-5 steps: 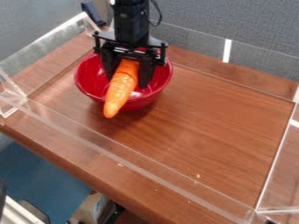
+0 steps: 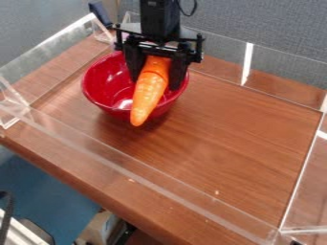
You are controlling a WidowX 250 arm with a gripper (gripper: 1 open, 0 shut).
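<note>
My black gripper [image 2: 157, 59] hangs over a red bowl [image 2: 107, 86] at the upper middle of the wooden table, shut on an orange carrot [image 2: 149, 91]. The carrot points down toward the front, its tip reaching about the near rim of the bowl. The gripper covers the back of the bowl and the carrot's upper end.
The wooden table [image 2: 217, 153] is bare to the right and front, bordered by clear low walls [image 2: 301, 191]. A grey wall stands behind, and a blue floor shows at the lower left.
Since about a second ago the gripper and carrot have risen slightly. Over the last second they moved right and up.
</note>
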